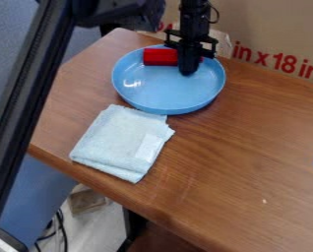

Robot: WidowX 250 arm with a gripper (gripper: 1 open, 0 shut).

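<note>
A light blue plate [159, 91] sits on the wooden table, with a red block [160, 56] lying on its back part. My black gripper [188, 63] reaches down from above onto the plate at the block's right end; whether its fingers are open or shut on the block is unclear. A folded pale light blue cloth [120, 143] lies in front of the plate.
A cardboard box [281, 34] stands behind the table [245, 172]. The right side of the table is mostly clear, apart from a small blue patch at the edge of view. A black frame bar crosses the left side.
</note>
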